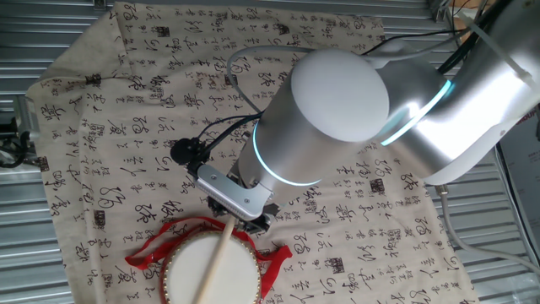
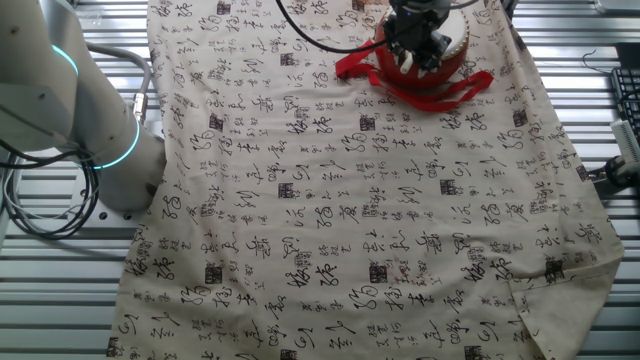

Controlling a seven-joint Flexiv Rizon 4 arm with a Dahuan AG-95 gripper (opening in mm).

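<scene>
A round drum (image 1: 190,268) with a pale head, studded rim and red body stands on the cloth, cut off by the lower edge in exterior view 1. Across its head runs a light wooden stick (image 1: 218,262), its far end at my gripper (image 1: 240,221). In exterior view 2 the pale stick end (image 2: 406,63) shows among the dark fingers of my gripper (image 2: 415,58), in front of the drum's red side (image 2: 455,68). Whether the fingers close on the stick cannot be made out.
Red ribbon (image 1: 152,251) spreads on both sides of the drum. A beige cloth with black writing (image 2: 330,220) covers the table, and its middle is clear. At one edge stands a dark device (image 2: 615,175); cables hang along the arm.
</scene>
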